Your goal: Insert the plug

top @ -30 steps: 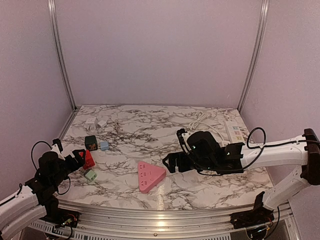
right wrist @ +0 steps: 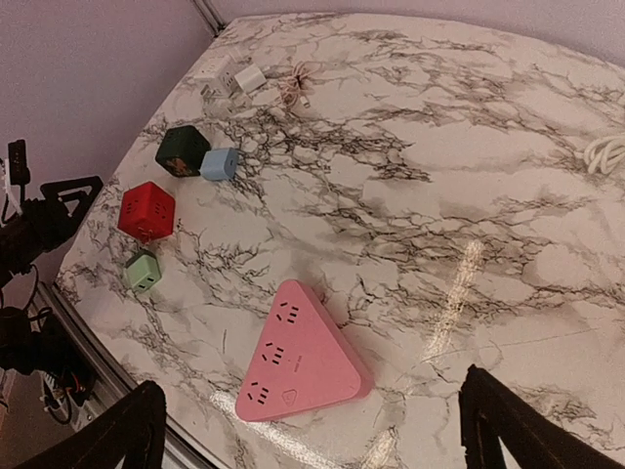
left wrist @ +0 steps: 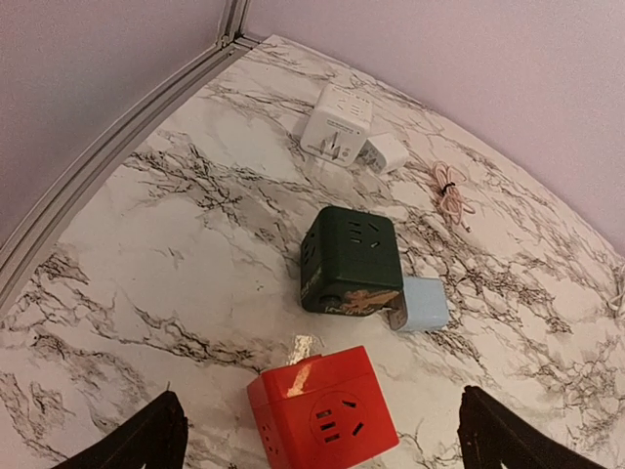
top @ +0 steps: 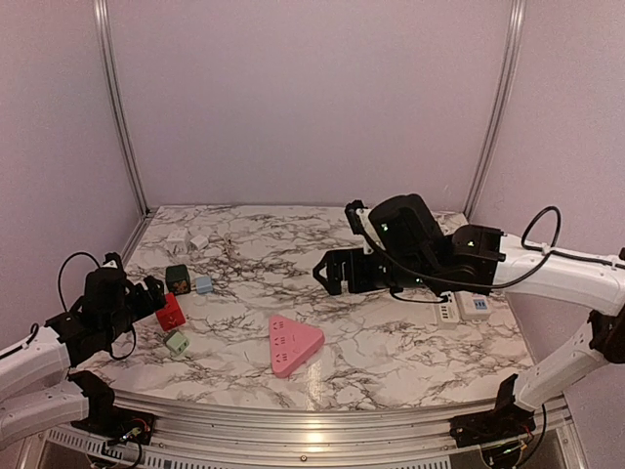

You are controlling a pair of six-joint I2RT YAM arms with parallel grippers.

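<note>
Toward the front of the table lies the pink triangular socket block [top: 293,344], its slots facing up. My right gripper [top: 333,273] is raised above and behind it, open and empty. On the left, my left gripper [top: 150,297] stands open near the red socket cube [left wrist: 322,408], which lies between and beyond its spread fingers without being gripped. Behind the red cube are a dark green socket cube [left wrist: 350,259] and a small light-blue block [left wrist: 422,304]. Farther back, a white block [left wrist: 337,125] shows metal prongs. The small light-green block [right wrist: 143,272] sits in front of the red cube.
A small white block [left wrist: 385,152] and a tied pinkish cord [right wrist: 294,86] lie at the back left. White cable [right wrist: 604,153] lies at the back right, and a white power strip [top: 445,310] is partly hidden by the right arm. The table's middle is clear.
My right gripper rose and shifted back, its arm now covering the back-right cable in the top view. The left gripper moved slightly up and back near the red cube.
</note>
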